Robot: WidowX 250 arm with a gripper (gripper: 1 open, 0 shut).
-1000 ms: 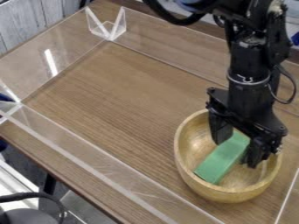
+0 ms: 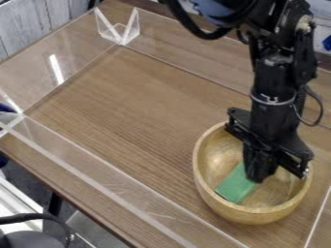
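Note:
The black gripper (image 2: 269, 153) reaches down from the top right into a round wooden bowl (image 2: 226, 211) at the lower right of the table. A green oblong object (image 2: 238, 182) lies in the bowl, partly hidden under the gripper. The fingers are low over the object's upper end; I cannot see clearly whether anything is between them.
The wooden table (image 2: 104, 97) is mostly clear to the left and behind the bowl. A clear V-shaped acrylic piece (image 2: 118, 29) stands at the back left. Black parts and cables lie off the table's lower left edge.
The gripper has shifted slightly over the bowl and now covers more of the green object's upper part. The bowl stays about where it was.

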